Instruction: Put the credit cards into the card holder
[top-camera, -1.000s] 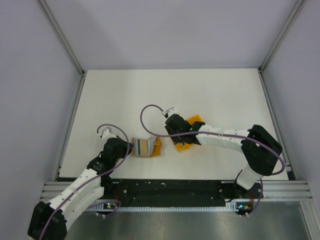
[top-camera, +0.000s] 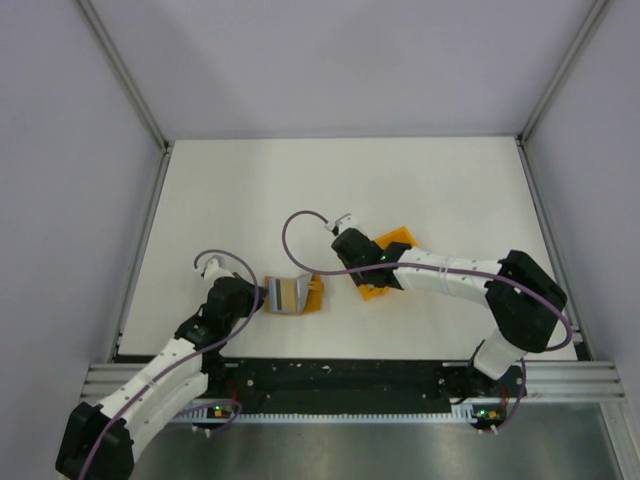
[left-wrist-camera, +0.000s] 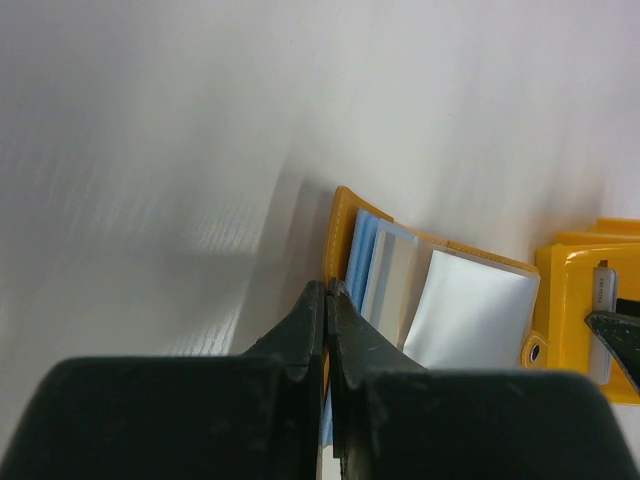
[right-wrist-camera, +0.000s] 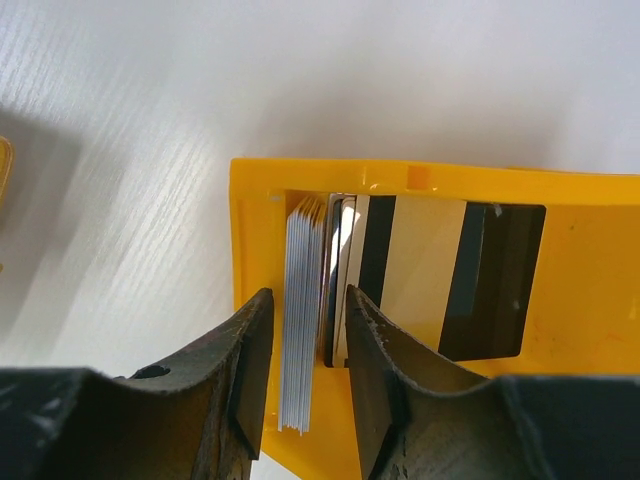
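Observation:
The card holder (top-camera: 286, 296), spread out with tan edges, lies left of centre on the white table. In the left wrist view my left gripper is shut on the holder's thin tan edge, beside its blue-and-clear pockets (left-wrist-camera: 380, 275). My right gripper stands partly open over a yellow box. Between its fingers are the upright edges of several grey-white cards (right-wrist-camera: 300, 310), packed against the box's left wall; a gap to the right finger shows. From above, the right fingertips are hidden under the arm.
The yellow box (top-camera: 402, 238) stands right of the holder. Dark and beige cards (right-wrist-camera: 423, 262) fill its middle, and its right part is empty. The table's far half (top-camera: 300, 175) is clear.
The yellow box has slid slightly to the right and away, and the right gripper has shifted a little right with it. The left arm and the holder look unmoved.

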